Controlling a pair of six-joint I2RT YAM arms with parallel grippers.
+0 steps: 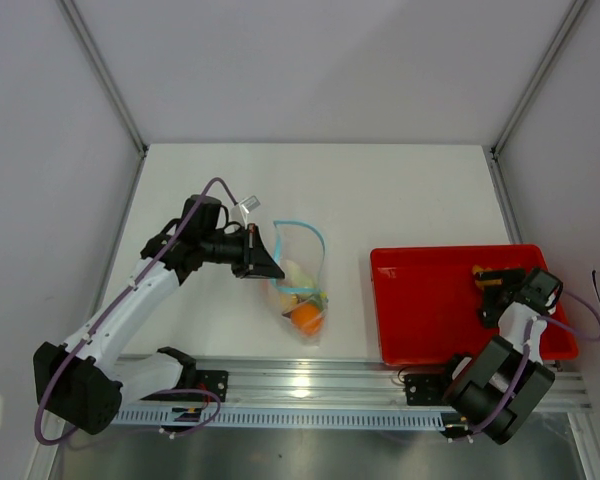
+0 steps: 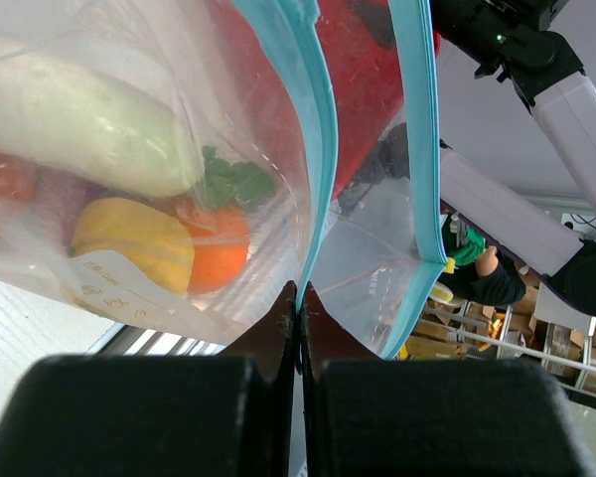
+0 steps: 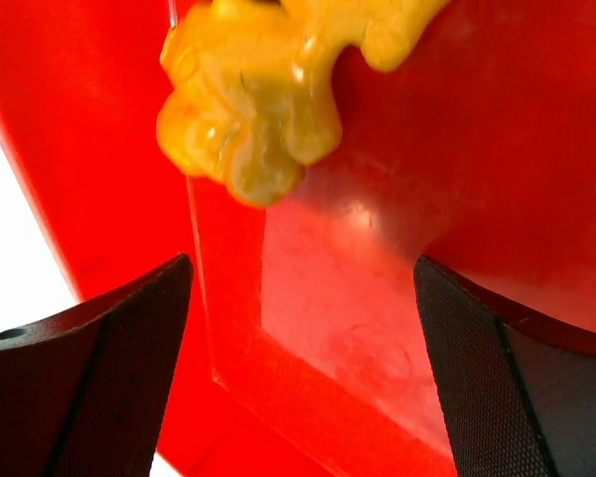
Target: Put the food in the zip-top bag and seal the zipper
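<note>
A clear zip top bag (image 1: 298, 262) with a blue zipper rim lies mid-table, its mouth spread wide. Inside it are an orange (image 1: 306, 319), a yellow fruit (image 2: 134, 243), a pale long vegetable (image 2: 79, 119) and some greens. My left gripper (image 1: 278, 274) is shut at the mouth, with the bag's thin blue edge (image 2: 321, 189) running down to its fingertips. Over at the right, a yellow lumpy food piece (image 3: 253, 99) rests in the red tray (image 1: 430, 310). My right gripper stands open inside the tray, and the piece lies ahead of its fingers, not between them.
The tray's wall (image 3: 238, 338) is close to the right gripper. White tabletop (image 1: 310, 180) is bare behind the bag and tray. A metal rail (image 1: 300, 375) runs along the table's front edge.
</note>
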